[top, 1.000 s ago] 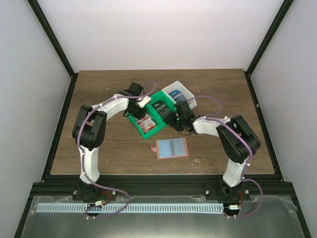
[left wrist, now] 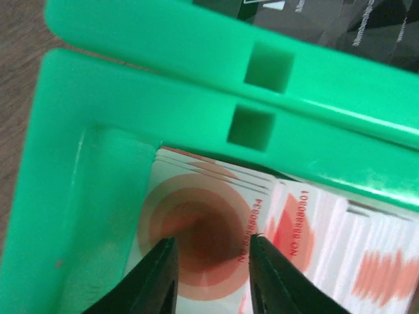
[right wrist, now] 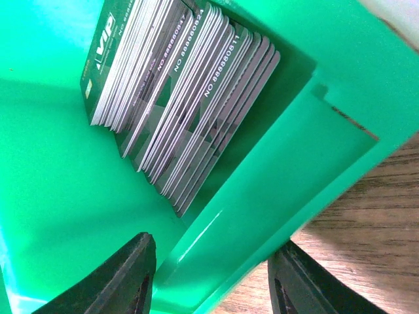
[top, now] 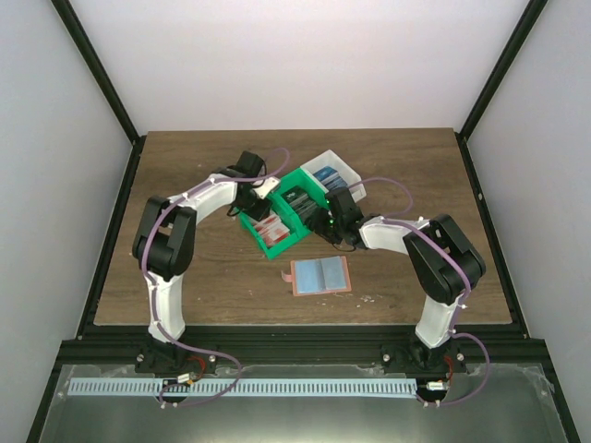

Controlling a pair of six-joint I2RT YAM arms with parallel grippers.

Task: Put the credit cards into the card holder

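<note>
Red-and-white cards [left wrist: 196, 219] stand in a leaning row inside the left green bin [left wrist: 85, 190]. Over the end of that row hovers my left gripper, its fingers apart and nothing visibly pinched; whether they touch the front card cannot be told. My right gripper is shut on the wall of the middle green bin [right wrist: 262, 176], one finger inside and one outside. Dark grey cards [right wrist: 196, 98] lean in that bin. On the table in front, the card holder [top: 320, 276] lies opened flat, its pale blue pockets facing up.
A white bin [top: 346, 168] holding blue cards [top: 330, 177] stands behind the middle green bin. Bare wooden table [top: 231, 286] surrounds the card holder, with open room on its left and right.
My left gripper has shifted very slightly over the red-and-white cards. The right arm, the bins and the card holder look unmoved.
</note>
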